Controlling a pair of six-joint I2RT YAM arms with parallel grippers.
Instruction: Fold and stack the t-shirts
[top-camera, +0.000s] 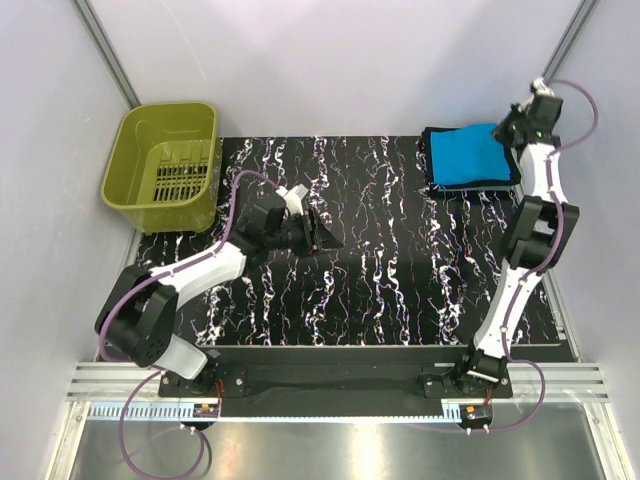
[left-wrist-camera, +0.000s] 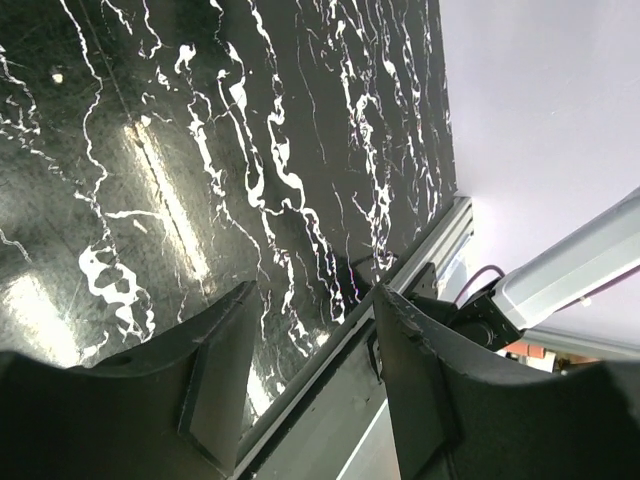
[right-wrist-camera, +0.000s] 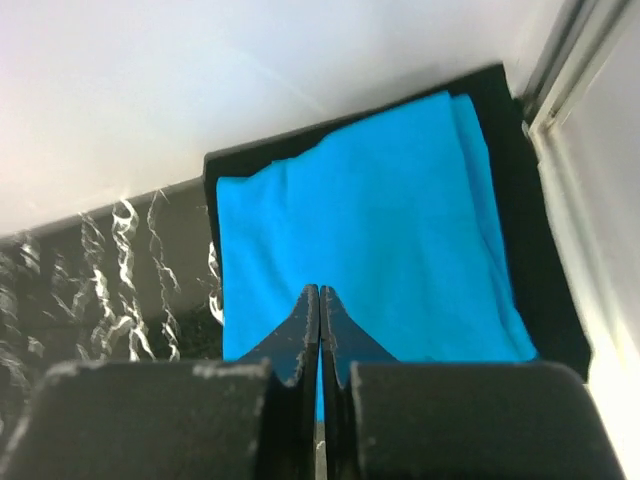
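Observation:
At the back right, a folded blue t-shirt (top-camera: 465, 155) lies on a folded black t-shirt (top-camera: 516, 172). In the right wrist view the blue cloth (right-wrist-camera: 370, 230) is fairly flat, with a second layer along its right side; black cloth (right-wrist-camera: 545, 290) shows beyond it. My right gripper is shut above the blue shirt, its fingertips together and no cloth visible between them. Over the bare mid-left table, my left gripper is open with nothing between its fingers.
A green basket (top-camera: 125, 170) stands at the back left; no cloth shows inside. The middle of the dark marbled table (top-camera: 370, 270) is clear. White walls rise close behind and to the right of the stack.

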